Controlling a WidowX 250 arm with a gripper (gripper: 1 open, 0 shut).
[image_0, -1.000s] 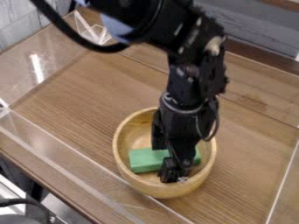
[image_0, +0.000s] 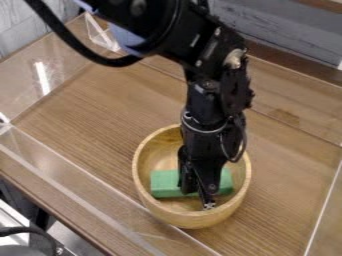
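Observation:
A round tan bowl (image_0: 148, 150) sits near the front edge of the wooden counter, and a green block (image_0: 166, 183) lies inside it. My black gripper (image_0: 203, 198) reaches down from above into the bowl, over the middle of the block. Its lower part covers the centre of the block, and whether anything is between the fingertips is hard to see.
The wooden counter (image_0: 94, 120) is clear to the left of the bowl and to the right. Clear panels run along the left and front edges, and a pale wall (image_0: 294, 40) stands at the back.
The arm has drawn its fingers closer together over the green block inside the bowl and shifted slightly. The bowl has barely moved.

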